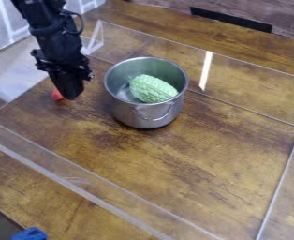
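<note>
My black gripper [64,69] hangs at the upper left, left of the steel pot, its fingers pointing down above a small red object [58,95] on the wooden table. The red object is partly behind the fingertips; whether anything is between them is unclear. The steel pot [143,113] holds a pale green corn-like or cabbage-like vegetable [153,88].
The wooden table [199,169] is clear to the right and front. A white strip [207,67] lies behind the pot. A blue object [28,233] sits at the bottom left corner. Transparent edges border the work area.
</note>
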